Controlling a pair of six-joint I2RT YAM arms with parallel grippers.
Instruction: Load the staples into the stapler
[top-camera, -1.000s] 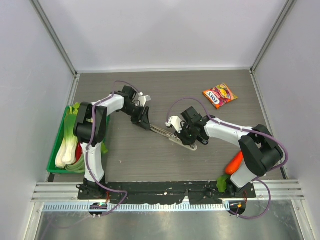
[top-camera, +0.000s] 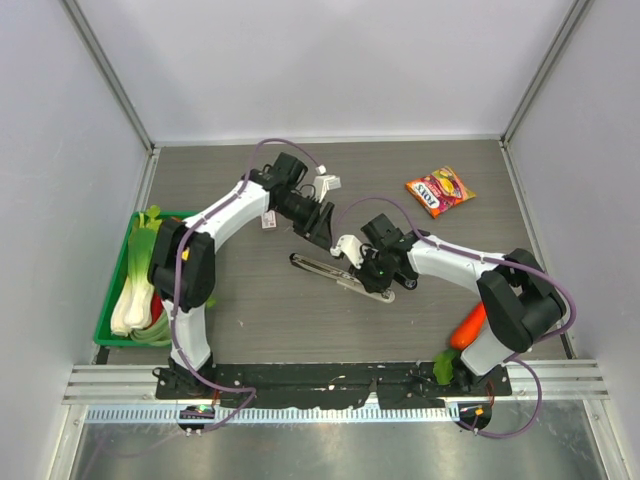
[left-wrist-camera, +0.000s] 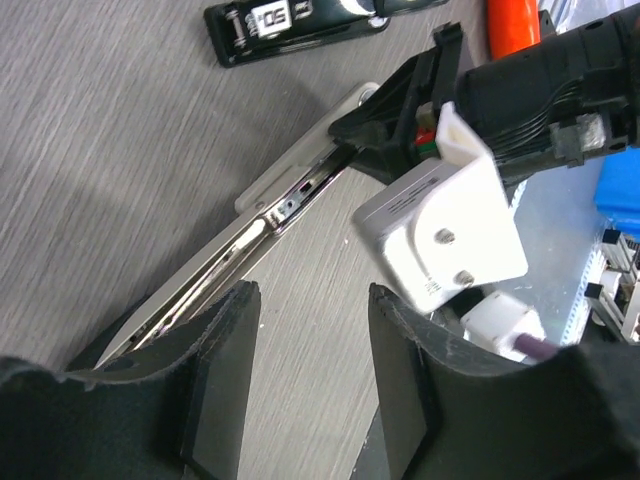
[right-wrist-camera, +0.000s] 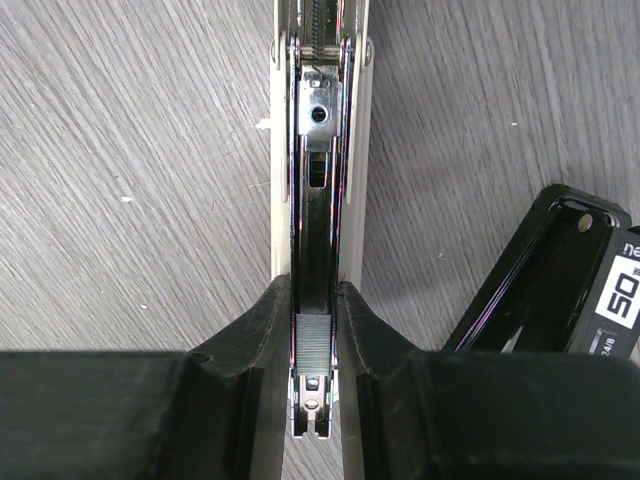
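Observation:
The long stapler (top-camera: 318, 267) lies opened out on the table, its metal channel exposed. In the right wrist view a short grey strip of staples (right-wrist-camera: 313, 342) sits inside the channel (right-wrist-camera: 318, 225) near its end. My right gripper is down over that end, its fingers slightly apart on either side of the channel; contact is unclear. Above the stapler's other part, my left gripper (top-camera: 320, 238) hangs open. Nothing is between its fingers in the left wrist view, where the stapler (left-wrist-camera: 235, 240) runs diagonally beyond them.
A small box (top-camera: 268, 220) lies beside the left arm. Close to the right gripper is a black object with a white label (right-wrist-camera: 618, 290). A chips bag (top-camera: 440, 190) lies at the back right, a carrot (top-camera: 468, 326) at the right, and a green vegetable basket (top-camera: 112, 290) at the left.
My left gripper has moved rightward and upward in the top view, away from the stapler's far end and closer to my right gripper. The right arm and stapler look unmoved.

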